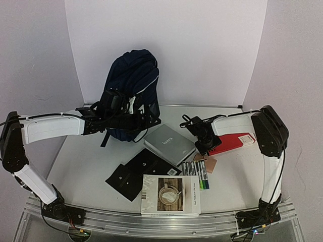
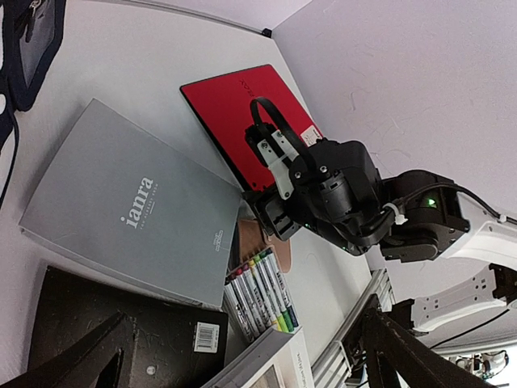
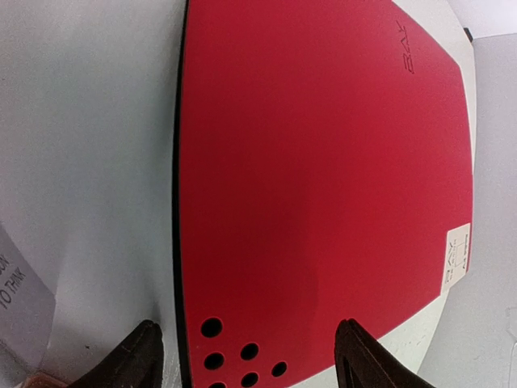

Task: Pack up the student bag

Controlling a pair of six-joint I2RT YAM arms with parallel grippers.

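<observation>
The navy backpack (image 1: 132,75) stands upright at the back left. In front of it my left gripper (image 1: 157,121) hangs in the air near the grey book (image 1: 168,142); its fingers (image 2: 95,356) are spread with nothing between them. My right gripper is open over the near-left end of the red flat case (image 3: 323,178), and that case's left edge runs between the fingertips without visible grip. Black folders (image 1: 133,174), a pack of markers (image 1: 196,172) and a white book with a coffee-cup cover (image 1: 171,195) lie in front. The backpack's opening cannot be made out.
Tan flat pieces (image 1: 210,164) lie beside the markers, partly under them. Table surface (image 1: 237,174) is bare at the front right and at the left. Walls enclose the sides and back.
</observation>
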